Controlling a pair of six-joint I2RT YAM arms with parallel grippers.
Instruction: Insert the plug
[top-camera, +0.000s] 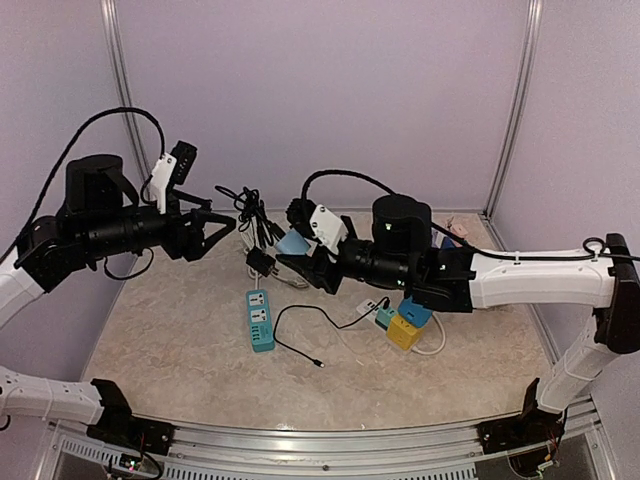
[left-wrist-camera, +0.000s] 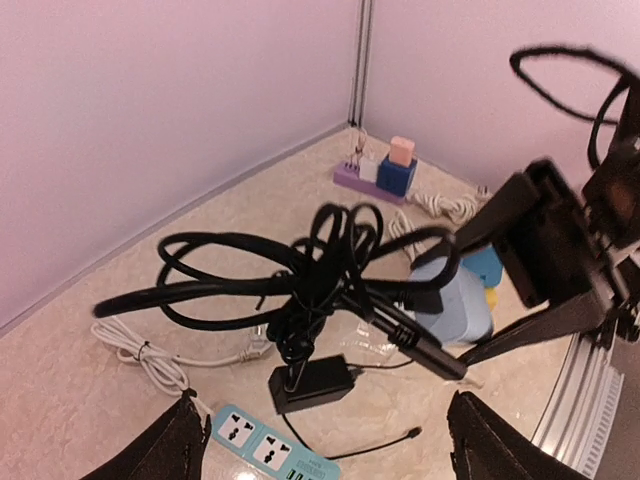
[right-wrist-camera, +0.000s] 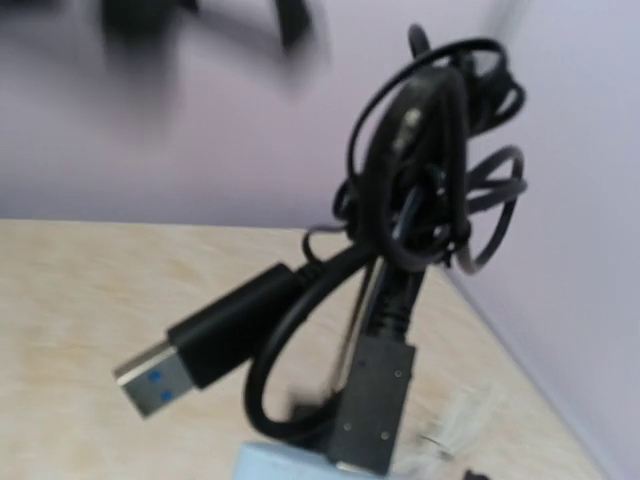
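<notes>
A light-blue cube (top-camera: 293, 243) is held up over the table, my right gripper (top-camera: 298, 241) shut on it. In the left wrist view, that gripper's dark fingers (left-wrist-camera: 525, 330) lie on two sides of the cube (left-wrist-camera: 455, 300). Next to the cube hangs a bundled black cable (right-wrist-camera: 430, 170) with a black plug (right-wrist-camera: 372, 405) whose end reaches the cube; whether it is seated cannot be made out. A USB end (right-wrist-camera: 155, 378) sticks out sideways, and a black box (left-wrist-camera: 310, 383) dangles below. My left gripper (top-camera: 222, 222) stands open and empty, left of the bundle.
On the table lie a teal power strip (top-camera: 260, 320), a loose black cable (top-camera: 300, 309) and a yellow cube (top-camera: 403, 332) beside blue ones at the right. Pinkish and blue blocks (left-wrist-camera: 398, 168) sit at the back right. The front left of the table is clear.
</notes>
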